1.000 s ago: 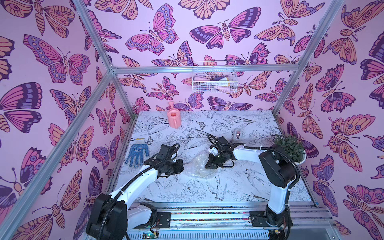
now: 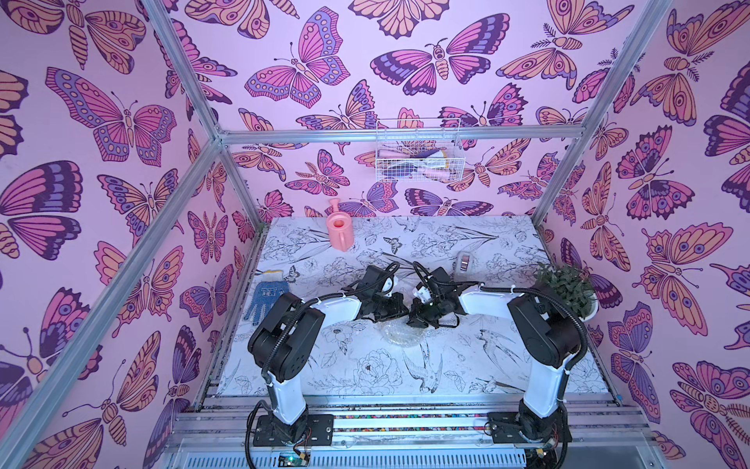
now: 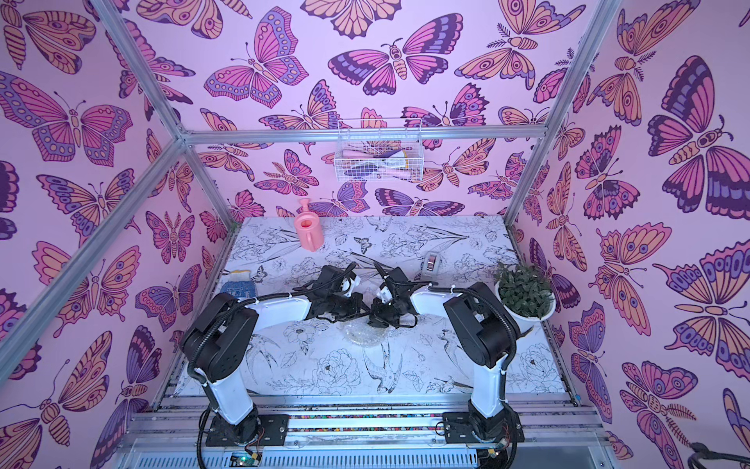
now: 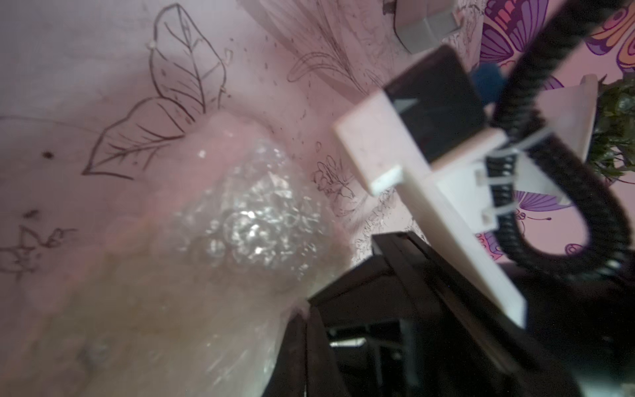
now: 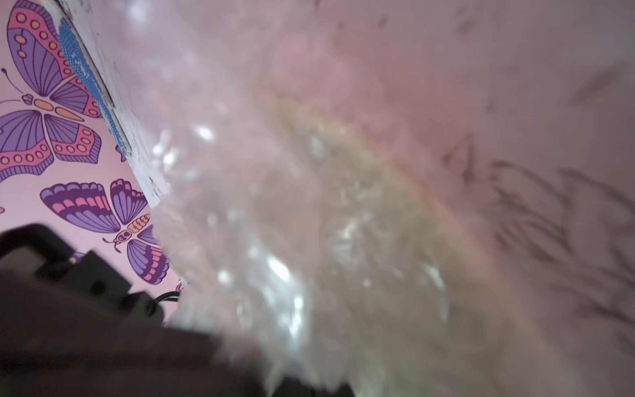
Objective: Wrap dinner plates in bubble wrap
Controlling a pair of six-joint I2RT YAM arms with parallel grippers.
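Clear bubble wrap (image 2: 402,336) lies mid-table around a round plate, which shows only as a greenish disc through the film in the right wrist view. My left gripper (image 2: 400,308) and right gripper (image 2: 415,319) are close together over its far side. In the left wrist view, the shut fingers (image 4: 297,357) meet the bubble wrap (image 4: 258,231) at their tips and appear to pinch its edge. Bunched film (image 5: 277,278) rises against the right fingers, whose tips barely show at the bottom of the right wrist view; whether film is between them is hidden.
A pink watering can (image 2: 340,231) and a small grey-and-white object (image 2: 464,262) stand toward the back. A blue glove lies at left, a potted plant (image 2: 566,290) stands at right. The table front (image 2: 328,379) is clear.
My left gripper has swung right and away from the front, from the wrap's left side to beside the right gripper. The flap that reached left is drawn in. The right arm has shifted only slightly.
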